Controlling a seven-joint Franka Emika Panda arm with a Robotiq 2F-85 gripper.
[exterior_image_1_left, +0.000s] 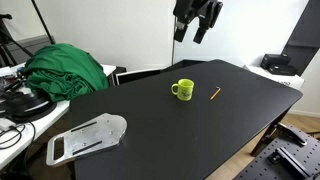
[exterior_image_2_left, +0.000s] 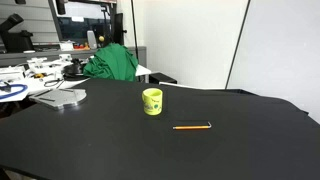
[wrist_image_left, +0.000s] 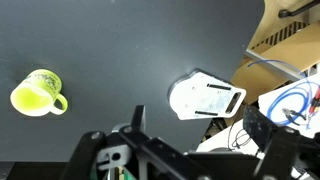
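A yellow-green mug stands upright on the dark table, its handle to the left in the first exterior view. Close by lies an orange pencil, also seen as a thin stick in the second exterior view; the wrist view does not show it. High over the back of the table, my gripper hangs open with nothing between its fingers. From the wrist, the mug appears at the far left, well clear of the fingers.
A flat silver-white board with slots lies near the table's left edge. Green cloth is heaped beyond the back left. Cables show off the table. The table's middle and front are clear.
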